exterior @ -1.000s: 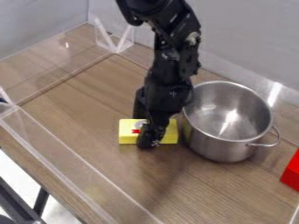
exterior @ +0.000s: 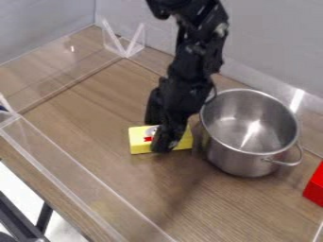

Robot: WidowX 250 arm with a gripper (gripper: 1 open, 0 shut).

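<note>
A yellow block (exterior: 142, 144) with a white and red mark lies on the wooden table, just left of a steel pot (exterior: 248, 142) with side handles. The black gripper (exterior: 165, 137) reaches down over the block's middle and covers part of it. Its fingertips are dark and overlap, so whether they are closed on the block cannot be told.
A red object (exterior: 314, 187) sits at the right edge, right of the pot. Clear plastic barriers (exterior: 76, 189) run along the left. The wooden table (exterior: 89, 104) is clear left of the block, with white walls behind.
The arm's upper part and the gripper have shifted slightly over the last second, with the gripper now a little higher. The block and pot show little or no movement.
</note>
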